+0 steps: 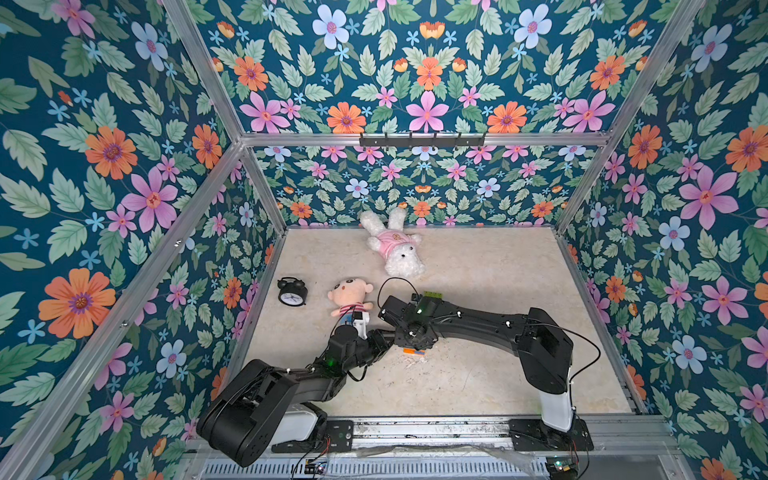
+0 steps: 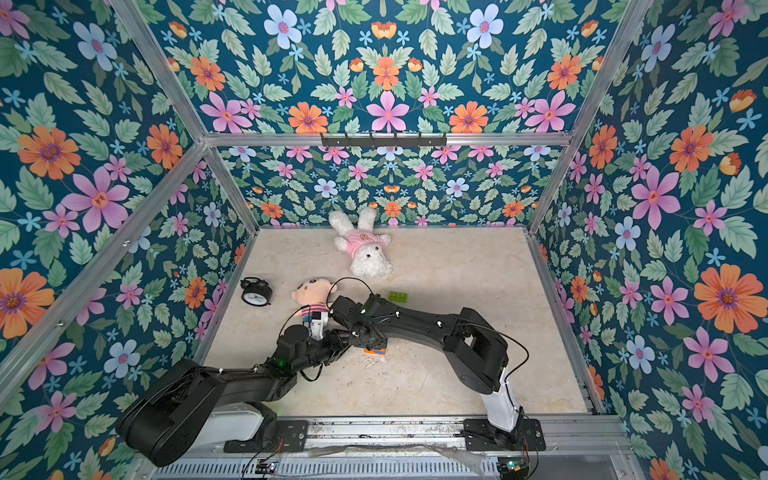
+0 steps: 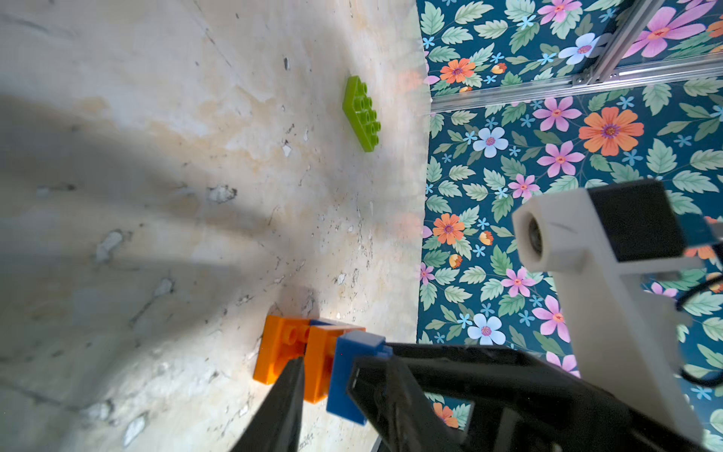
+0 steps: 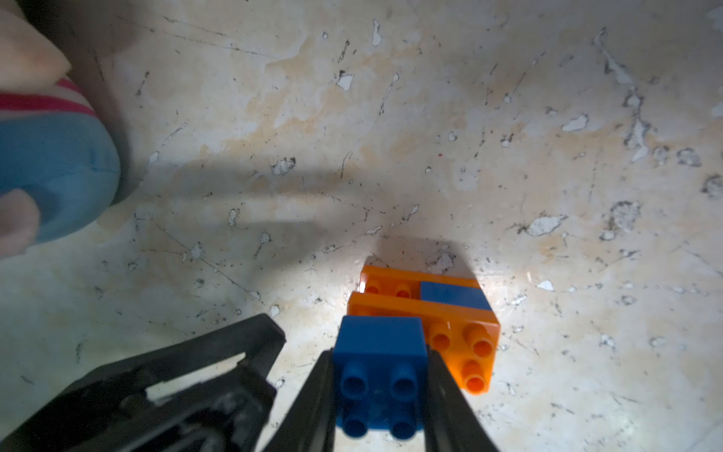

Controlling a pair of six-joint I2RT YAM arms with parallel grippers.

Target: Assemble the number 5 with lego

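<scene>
An assembly of orange bricks [image 3: 275,346] and blue bricks [image 3: 350,376] is low above or on the table at centre. My left gripper is at the assembly; its blurred fingertips leave unclear what lies between them. My right gripper has its fingers either side of the upper blue brick [image 4: 380,339]; whether they press on it is unclear. In the right wrist view, more orange [image 4: 459,361] and blue [image 4: 452,295] pieces show behind that brick. A green brick [image 3: 360,113] lies apart on the table.
A doll [image 1: 349,292] lies just behind the grippers, a white plush rabbit [image 1: 400,256] farther back, and a black alarm clock [image 1: 292,292] at the left. The table [image 2: 496,272] is clear at the back right. Both arms are close together at the centre.
</scene>
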